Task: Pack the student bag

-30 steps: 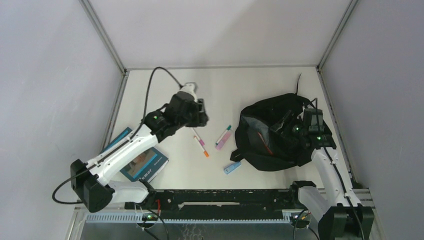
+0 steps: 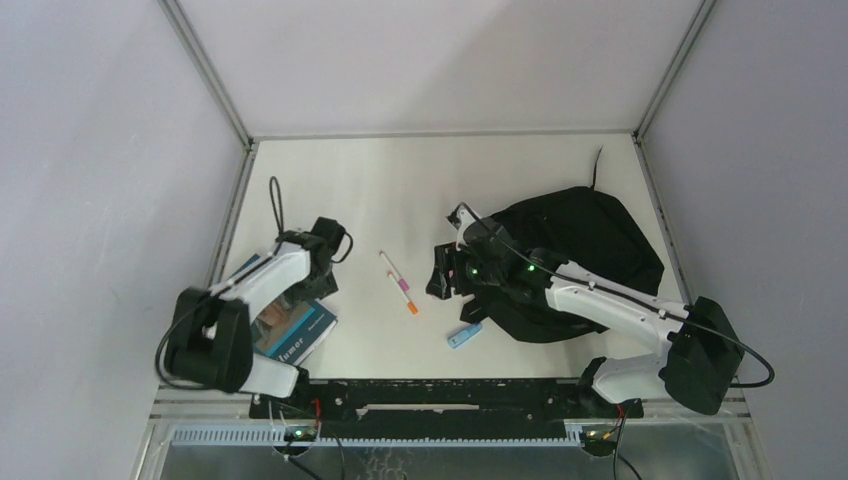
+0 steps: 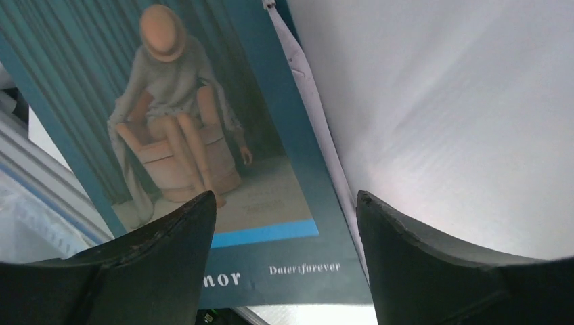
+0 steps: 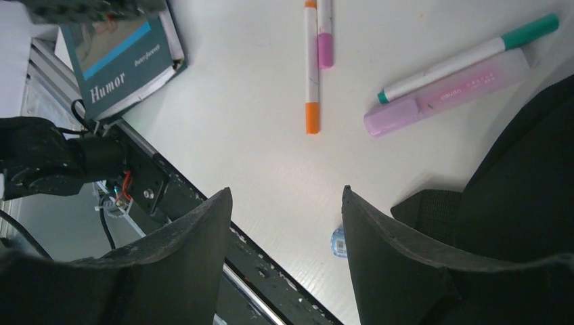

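Note:
The dark-teal book with a seated figure on its cover lies on the table's left side. Over its lower part my left gripper stands open; the cover shows between its fingers, and whether they touch it I cannot tell. My right gripper is open and empty above the table's middle. In the right wrist view a green-capped marker lies against a pink tube. An orange-ended marker and a purple-ended marker lie further left. The black bag slumps at the right, partly behind the right arm.
A small blue item lies by the bag's lower left edge. White table is bare towards the back. Grey walls close in both sides, and a black rail runs along the front.
My left gripper has swung left from mid-table and come down closer over the book. The right gripper has moved left out of the bag, now covering the green marker and pink tube from above.

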